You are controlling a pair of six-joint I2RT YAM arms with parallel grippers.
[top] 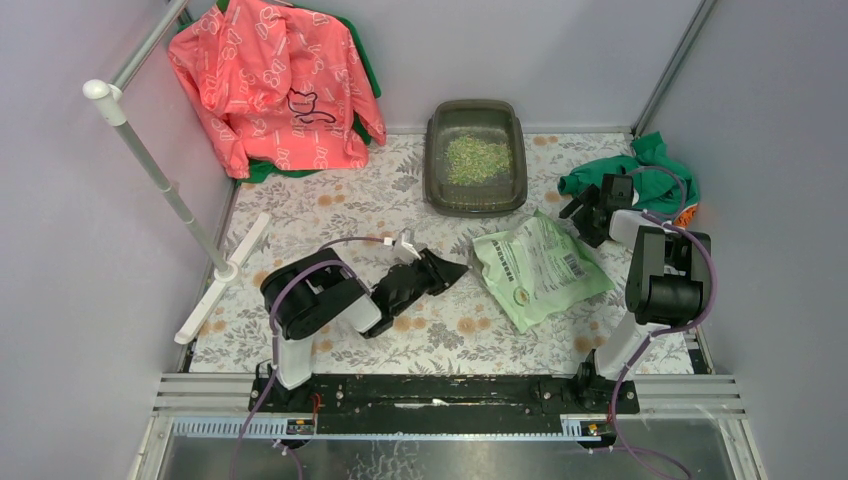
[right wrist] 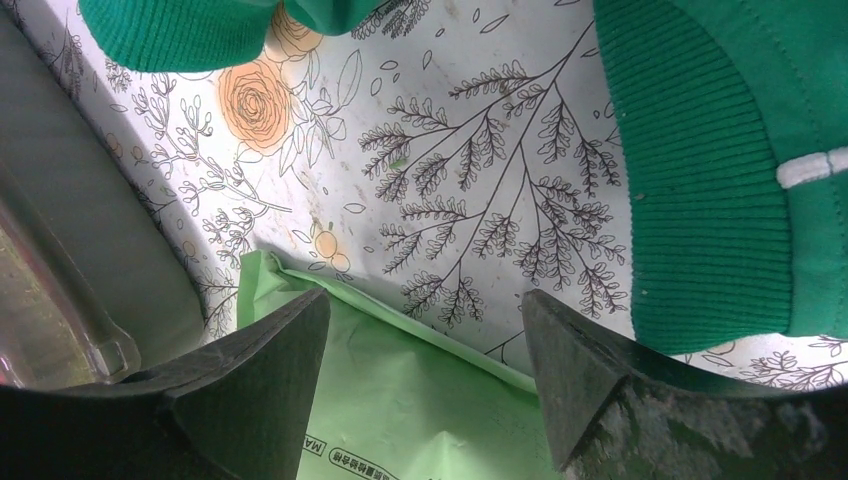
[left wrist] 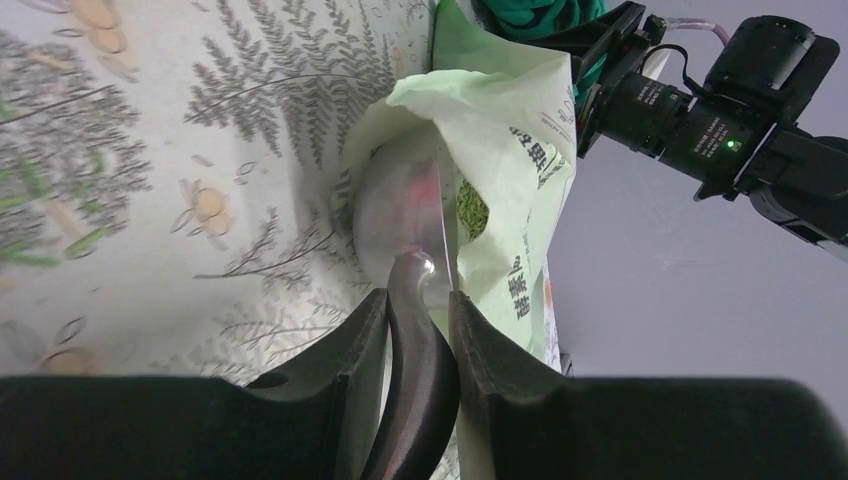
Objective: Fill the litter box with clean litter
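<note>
The green litter bag [top: 540, 275] lies right of centre, its open mouth at its left side, green pellets [left wrist: 470, 210] visible inside. My left gripper [top: 450, 270] is shut on a scoop handle [left wrist: 410, 340]; the scoop's pale bowl [left wrist: 390, 220] sits in the bag's mouth. The dark litter box [top: 435, 170] stands at the back centre with some pellets [top: 478, 158] in it. My right gripper [top: 578, 220] stands open above the bag's back right corner [right wrist: 270, 280], with no sign of anything held.
Green clothing [top: 645, 160] lies at the back right. A pink garment [top: 260, 80] hangs at the back left, beside a white stand [top: 180, 205]. The front left table surface [top: 350, 360] is mostly clear.
</note>
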